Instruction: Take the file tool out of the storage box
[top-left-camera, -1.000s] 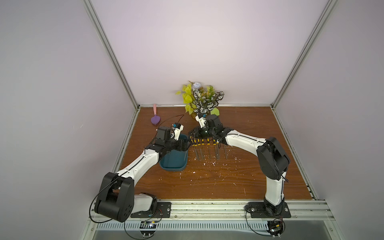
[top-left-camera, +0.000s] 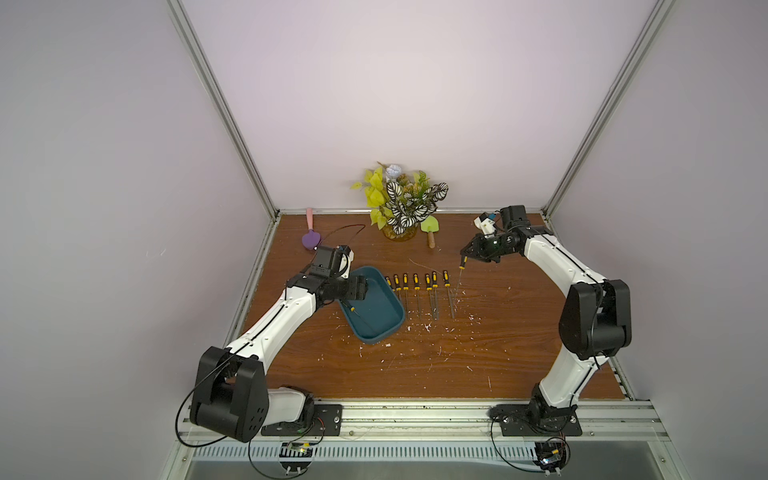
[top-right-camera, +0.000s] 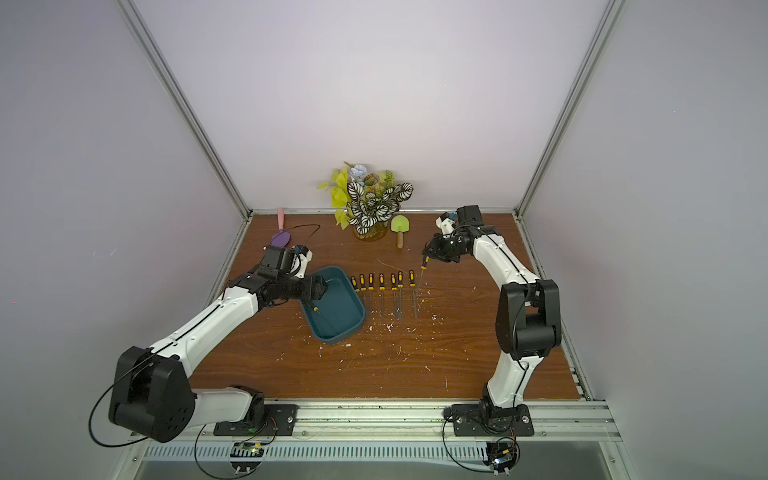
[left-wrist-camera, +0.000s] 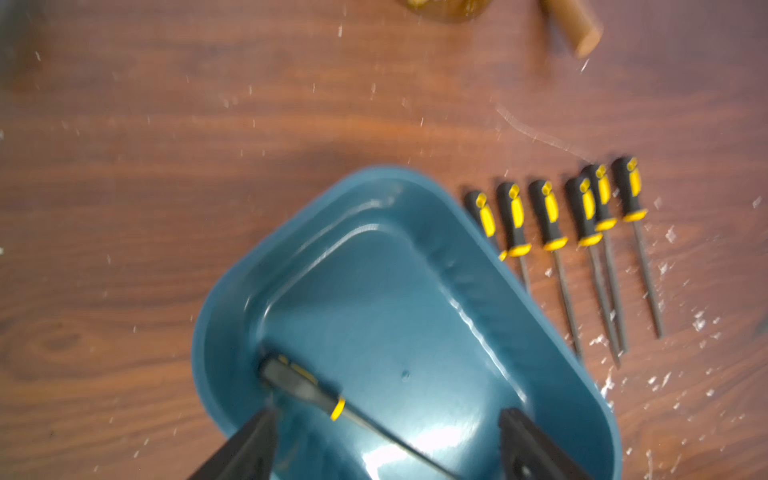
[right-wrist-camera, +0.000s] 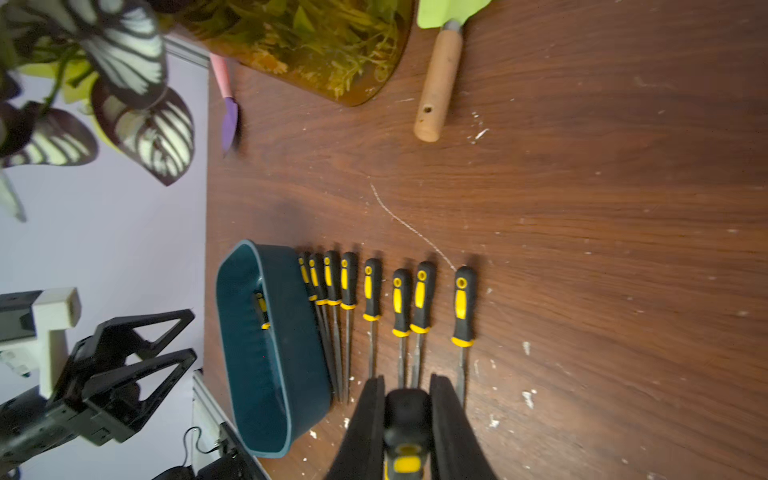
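Note:
The teal storage box (top-left-camera: 374, 316) holds one file (left-wrist-camera: 300, 380) with a black and yellow handle, lying diagonally. My left gripper (top-left-camera: 358, 289) hangs over the box, its fingers parted above that file with nothing between them. My right gripper (top-left-camera: 465, 254) is shut on another file (right-wrist-camera: 406, 436), held by its handle above the table at the right, blade hanging down. A row of several more files (right-wrist-camera: 462, 304) lies on the table just right of the box.
A plant in a glass vase (top-left-camera: 400, 230) stands at the back, with a green trowel (top-left-camera: 431, 232) beside it and a purple shovel (top-left-camera: 311, 238) at back left. The table's right side is mostly clear; small white scraps lie scattered in front.
My right gripper has moved away rightward from the box with a file. The box has shifted and turned rightward. My left gripper has moved slightly left.

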